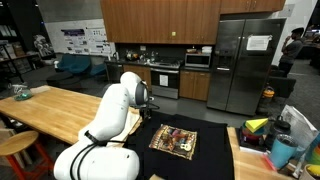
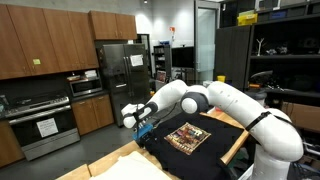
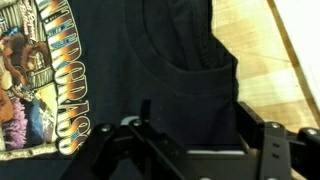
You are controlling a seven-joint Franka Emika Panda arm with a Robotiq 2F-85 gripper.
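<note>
A black T-shirt (image 1: 205, 158) with a colourful printed picture lies spread over the table. Its neckline (image 3: 190, 82) curves through the middle of the wrist view, and the print (image 3: 45, 85) fills the left side. At the shirt's collar end is my gripper, low over the cloth, its dark fingers apart at the lower left and lower right. Black fabric lies below and between them, with a raised fold near the right finger. Whether either finger touches the cloth cannot be told. In exterior view 2 the arm reaches down to the shirt's edge (image 2: 172, 155).
Bare wooden table (image 3: 265, 60) shows beyond the collar. Bottles and other items, among them a blue container (image 1: 284, 150), stand right of the shirt. A red stool (image 1: 15, 145) is at the left. A pale sheet or board (image 2: 130, 166) lies near the gripper.
</note>
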